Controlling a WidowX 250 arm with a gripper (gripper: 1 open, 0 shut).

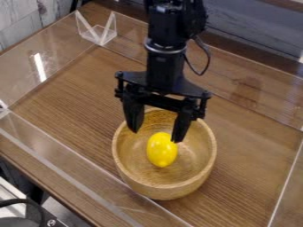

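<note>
A round beige bowl [147, 182] sits on the wooden table with a yellow oval object [162, 149] lying in it. My black gripper [157, 124] hangs over the back half of the bowl, open, one finger on the left and one on the right, both above and behind the yellow object, with nothing held between them. The arm rises from it to the top of the view.
A small white wire-like stand [97, 28] is at the back left. The wooden table [66, 106] is clear on both sides of the bowl. A black cable lies at the lower left corner.
</note>
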